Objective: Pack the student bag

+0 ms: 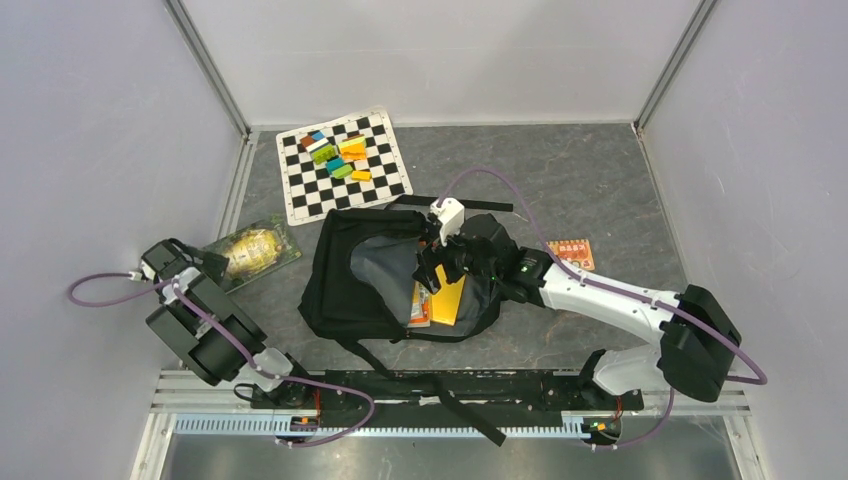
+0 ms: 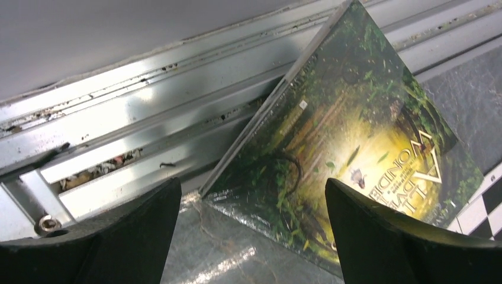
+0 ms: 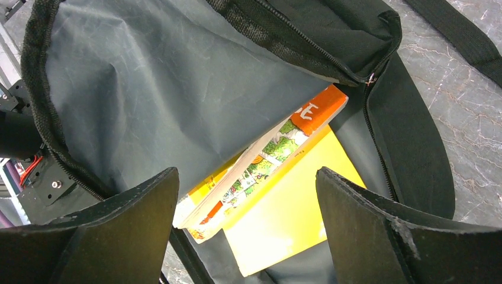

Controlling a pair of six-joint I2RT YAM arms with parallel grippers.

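The open black bag [image 1: 335, 280] lies mid-table with books [image 3: 317, 112] and a yellow folder [image 3: 278, 219] inside. My right gripper hovers open over them, nothing held. At the far left, a green-and-gold book lies against the metal edge rail in the left wrist view. My left gripper stands open over that book's left end, with nothing between its fingers. An orange notebook [image 1: 569, 253] lies right of the bag, partly behind the right arm.
A checkered board [image 1: 300, 190] with several coloured bricks stands at the back left. The back right of the table [image 1: 590, 170] is clear. Bag straps [image 1: 465, 415] hang over the front edge.
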